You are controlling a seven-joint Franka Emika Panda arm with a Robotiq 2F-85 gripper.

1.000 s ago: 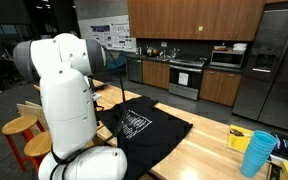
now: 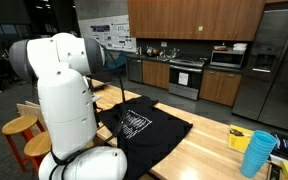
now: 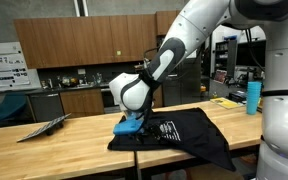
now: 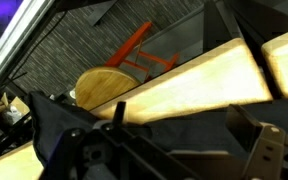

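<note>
A black cloth (image 2: 154, 130), with a pale print on it, lies spread across the wooden table. In the second exterior view, the same cloth (image 3: 189, 130) reaches the near table edge. My gripper is open, its dark fingers wide apart at the bottom of the wrist view. Between and below them show the cloth (image 4: 209, 130) and the bare wood edge. Nothing is visibly held. How far the fingertips are from the cloth is hard to tell, since dark fingers blend into dark fabric.
A stack of blue cups (image 2: 257, 153) stands at the table's right end, near a yellow item (image 2: 239, 138). Wooden stools (image 2: 21, 124) stand on the floor beside the table; one stool seat (image 4: 104, 87) shows past the edge. Bare table (image 3: 54, 148) lies left of the cloth.
</note>
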